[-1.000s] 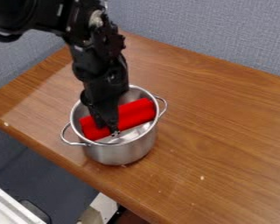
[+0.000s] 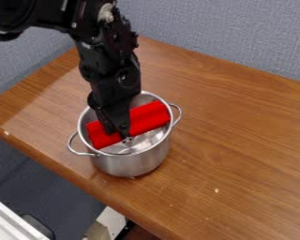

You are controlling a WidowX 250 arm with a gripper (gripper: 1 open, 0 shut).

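Observation:
A steel pot [image 2: 130, 161] with two side handles stands near the left edge of the wooden table. A red cylinder [image 2: 146, 116] lies across the inside of the pot, tilted up to the right. My black gripper [image 2: 115, 129] reaches down into the pot from above, its fingers over the cylinder's left part. The fingertips are partly hidden, so I cannot see whether they close on it.
The wooden table [image 2: 234, 150] is bare to the right and behind the pot. Its left edge runs close by the pot, with a dark floor and some pale objects below. A grey padded wall stands at the back.
The gripper and red cylinder have shifted very slightly; the pot has shifted slightly right with them.

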